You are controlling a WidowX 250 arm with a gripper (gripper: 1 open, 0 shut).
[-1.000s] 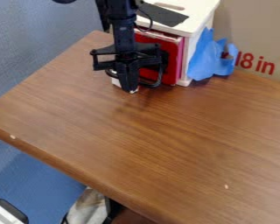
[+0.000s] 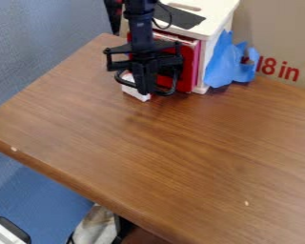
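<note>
My black gripper (image 2: 142, 88) hangs low at the front left of a white box (image 2: 201, 11) with a red front (image 2: 186, 74). A white piece (image 2: 130, 85) shows at table level just behind and left of the fingertips, partly hidden by them. Whether the fingers are open or shut, or hold that piece, I cannot tell.
A crumpled blue object (image 2: 229, 61) leans at the box's right side, before a cardboard panel (image 2: 282, 29) with red print. The wooden table (image 2: 155, 172) is clear in front and to the right; its left edge drops to blue floor.
The gripper has risen slightly and shifted a little, and more of the white piece near its tips shows now.
</note>
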